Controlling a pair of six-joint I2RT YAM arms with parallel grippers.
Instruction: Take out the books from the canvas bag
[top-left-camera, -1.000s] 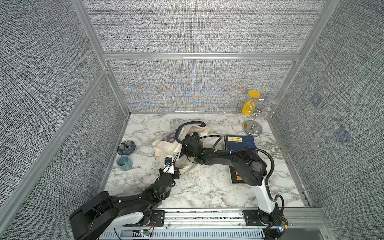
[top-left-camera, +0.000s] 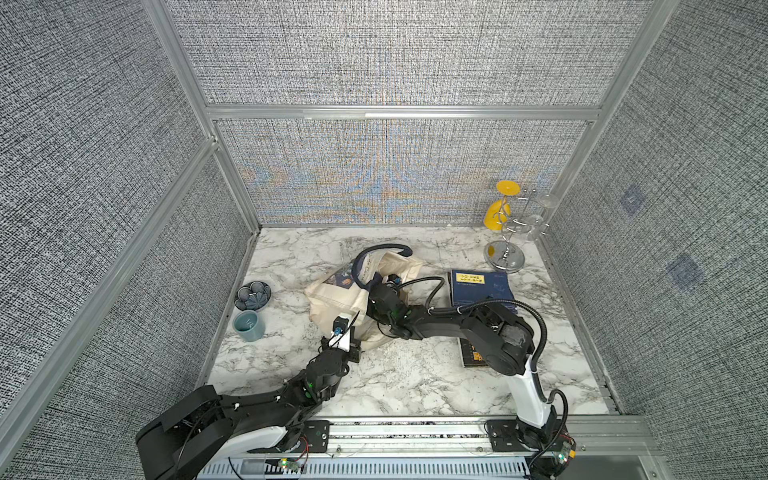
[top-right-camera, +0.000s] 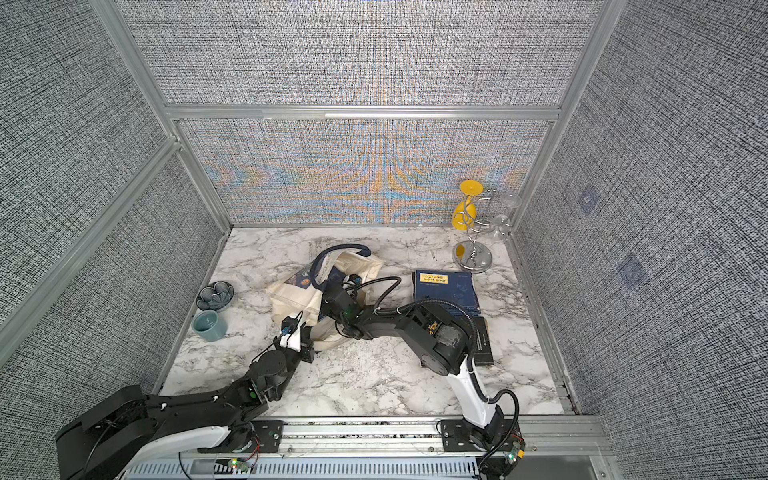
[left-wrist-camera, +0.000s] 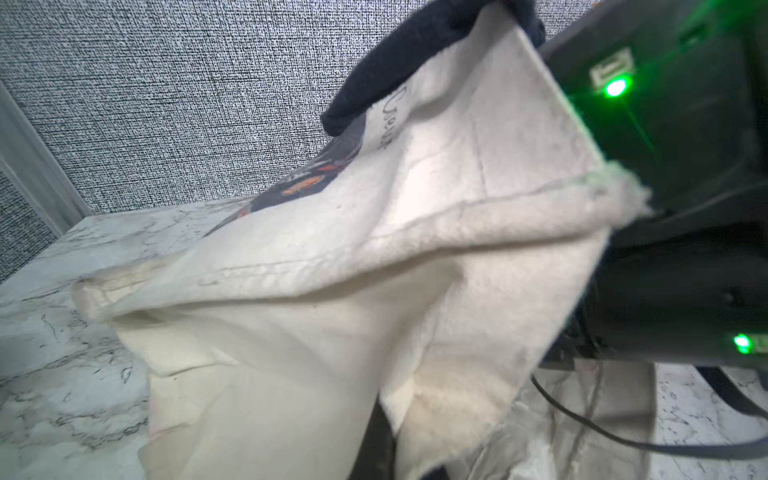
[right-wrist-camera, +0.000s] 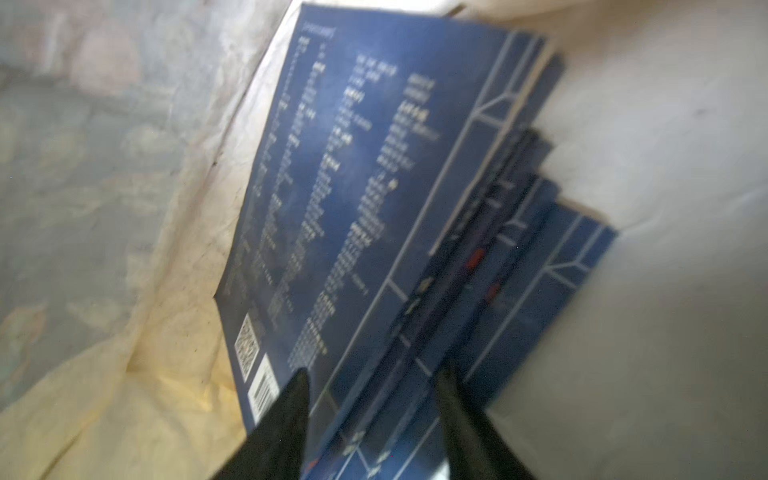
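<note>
The cream canvas bag (top-left-camera: 334, 301) with a dark handle (top-left-camera: 357, 264) lies in the middle of the table, its mouth held up. My left gripper is shut on the canvas at the front edge; its fingers are mostly covered by cloth. Inside the bag, the right wrist view shows several dark blue books (right-wrist-camera: 360, 184), stacked and fanned, one with a barcode. My right gripper reaches into the bag, fingers apart, its blurred fingers (right-wrist-camera: 280, 428) close over the lower ends of the books. Whether they touch cannot be told.
To the right lie a blue book (top-left-camera: 489, 286) with a yellow label and a black book (top-right-camera: 482, 340), partly under the right arm. A metal glass stand (top-left-camera: 505, 254) is behind them. A teal cup (top-left-camera: 249, 325) and dark bowl (top-left-camera: 253, 296) stand left. The front middle is clear.
My right arm has shifted slightly down, right and toward the front, staying at the bag's mouth. The left gripper has moved only a little, and the bag's cloth shifted slightly.
</note>
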